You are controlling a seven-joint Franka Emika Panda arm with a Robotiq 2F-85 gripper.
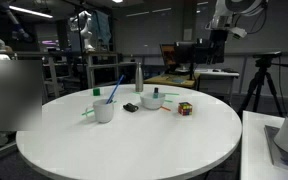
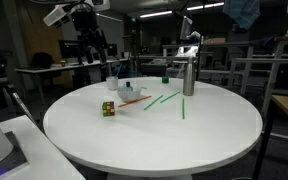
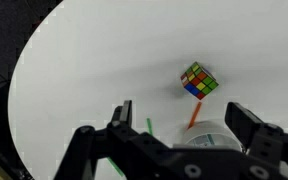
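Observation:
In the wrist view my gripper is open above the white table, with its two fingers wide apart and nothing held between them. A small multicoloured puzzle cube [image 3: 198, 80] lies on the table just beyond the fingertips. It also shows in exterior view 1, where the cube [image 1: 185, 108] sits right of a white bowl [image 1: 151, 102], and in exterior view 2, where the cube [image 2: 108, 108] is clear of other things. An orange marker [image 3: 195, 114] lies between the cube and the bowl. My gripper partly covers the bowl in the wrist view.
A white mug [image 1: 103, 112] holds a blue marker [image 1: 116, 89]. A metal bottle [image 2: 189, 79] stands towards one side, with green markers [image 2: 183, 108] nearby. A black object [image 1: 131, 107] lies beside the bowl. Much of the round table [image 2: 164, 145] is bare.

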